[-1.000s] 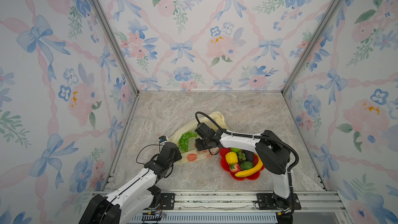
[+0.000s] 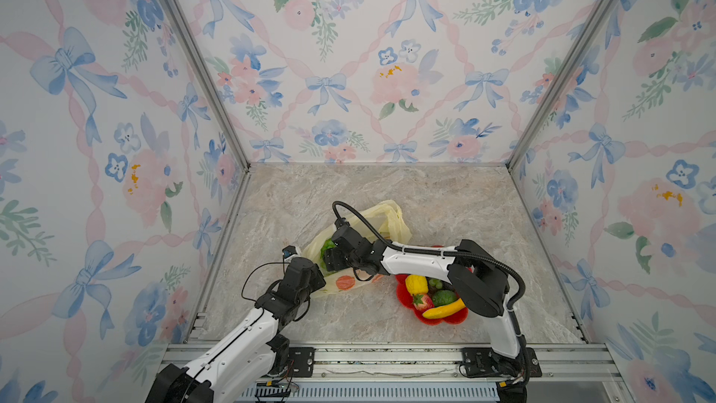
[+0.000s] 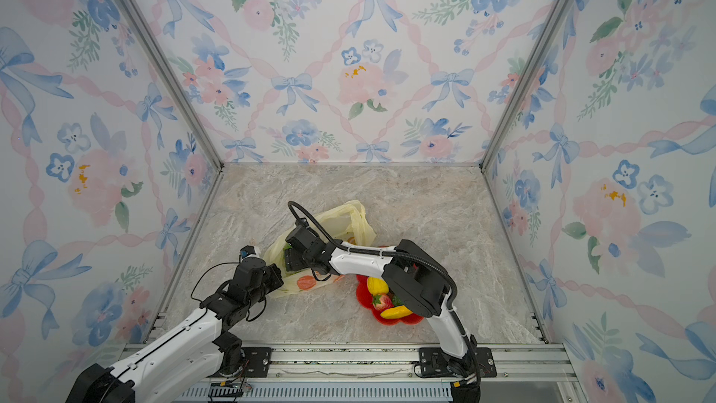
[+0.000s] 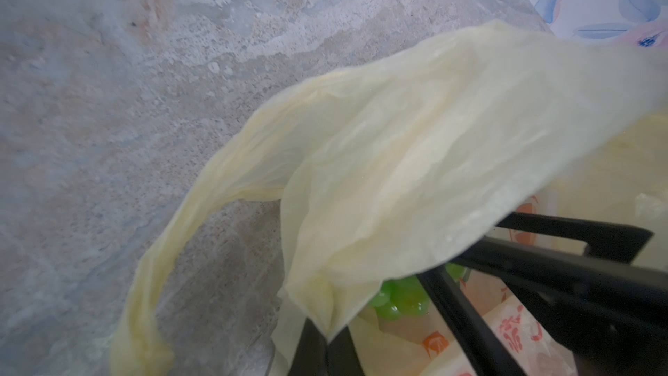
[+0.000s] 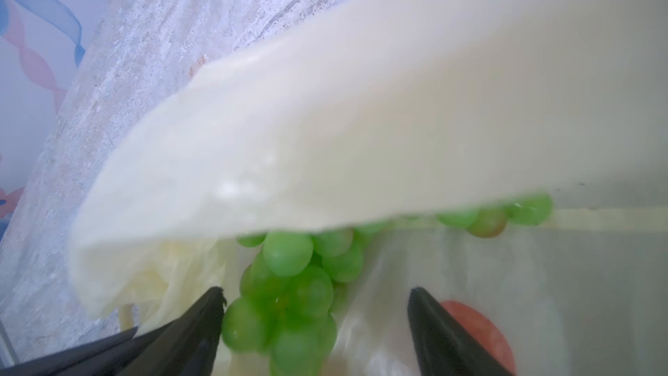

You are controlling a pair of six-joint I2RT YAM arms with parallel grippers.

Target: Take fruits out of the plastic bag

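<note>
A pale yellow plastic bag [image 2: 388,212] lies on its side with its mouth spread. My left gripper is shut on the bag's edge, which gathers to a point between its fingertips. Inside the bag rests a bunch of green grapes [image 5: 295,292], partly hidden by a raised fold of plastic in the right wrist view. My right gripper has entered the bag, its fingers [image 5: 438,337] apart on either side of the lower grapes. From the top left, the right gripper covers most of the grapes [image 2: 326,253].
A red bowl [image 2: 405,297] with several fruits, among them a banana [image 2: 443,309], a strawberry [image 2: 422,301] and a yellow pepper [image 2: 416,285], stands right of the bag, partly under my right arm. The back of the table [image 2: 462,194] is clear.
My right gripper has moved left, from beside the grapes to over them, and now hides most of them. My left gripper has barely moved. The right arm now covers more of the bowl.
</note>
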